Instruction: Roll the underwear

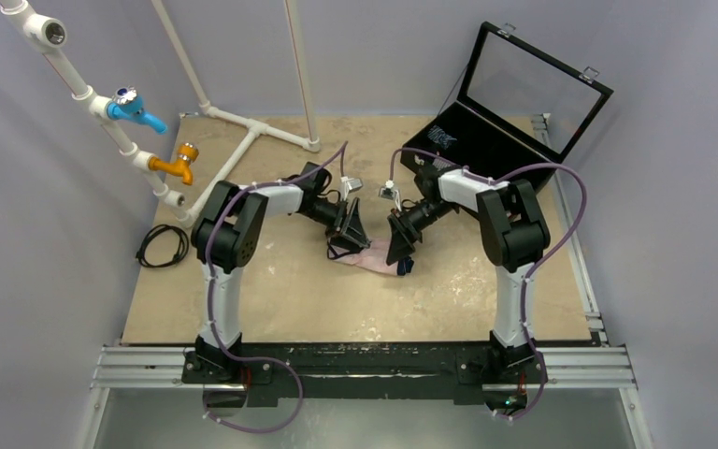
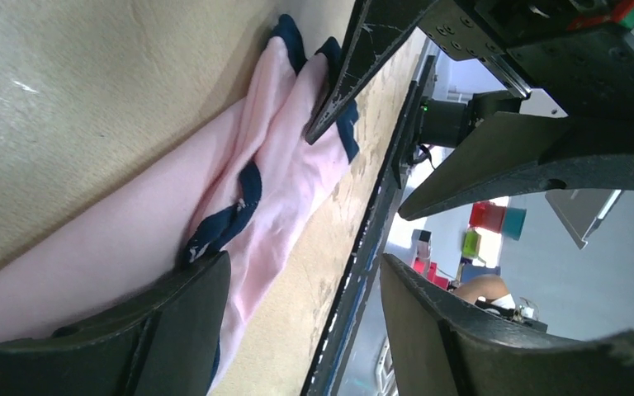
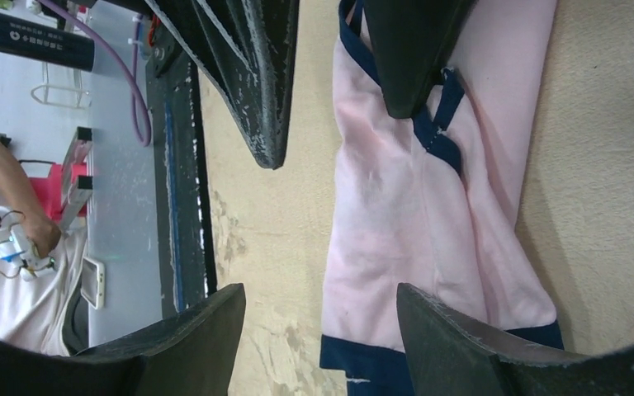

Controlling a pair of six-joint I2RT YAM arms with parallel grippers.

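Pink underwear [image 1: 379,257] with navy bands lies folded lengthwise in a narrow strip at the table's middle; its folds show in the left wrist view [image 2: 140,223] and right wrist view [image 3: 388,223]. My left gripper [image 1: 351,234] is over its left part and my right gripper [image 1: 397,243] over its right part, close together. In the left wrist view my left gripper's fingers stand apart at the fabric's near side. In the right wrist view my right gripper's fingers also stand apart, with a black fingertip of my left gripper touching the cloth by a navy band.
An open black case [image 1: 449,140] stands at the back right. A white pipe frame [image 1: 243,150] with blue and orange taps stands at the left, beside a coiled black cable [image 1: 145,257]. The front of the tabletop [image 1: 355,318] is clear.
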